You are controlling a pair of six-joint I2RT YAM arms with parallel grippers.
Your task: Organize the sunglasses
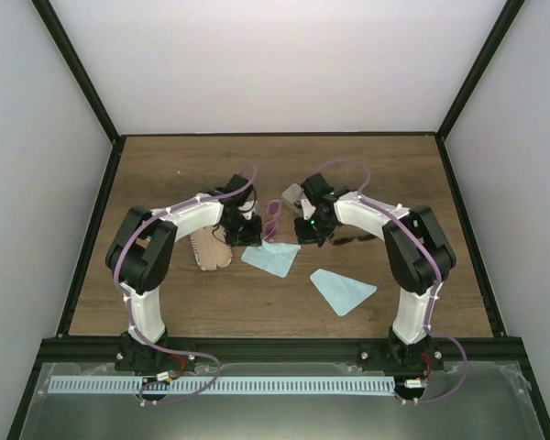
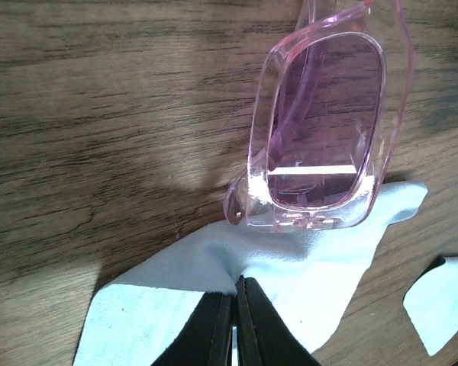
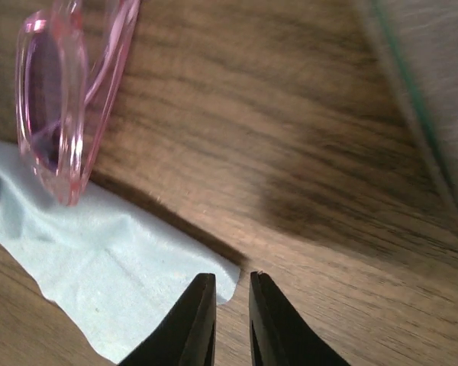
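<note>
Pink translucent sunglasses [image 1: 272,220] [image 2: 320,130] [image 3: 49,107] lie folded between my grippers. Below them a light blue cloth [image 1: 269,260] [image 2: 137,320] [image 3: 114,282] is spread on the table. My left gripper is shut on the cloth's edge, just below the sunglasses. My right gripper hangs beside the cloth's right corner, its fingertips a little apart with nothing between them. A dark pair of glasses [image 1: 343,240] is partly hidden by the right arm.
A beige case [image 1: 211,247] lies under the left arm. A grey case [image 1: 291,195] sits behind the sunglasses. A second blue cloth [image 1: 342,291] lies at the front right. The table's front and back are fairly clear.
</note>
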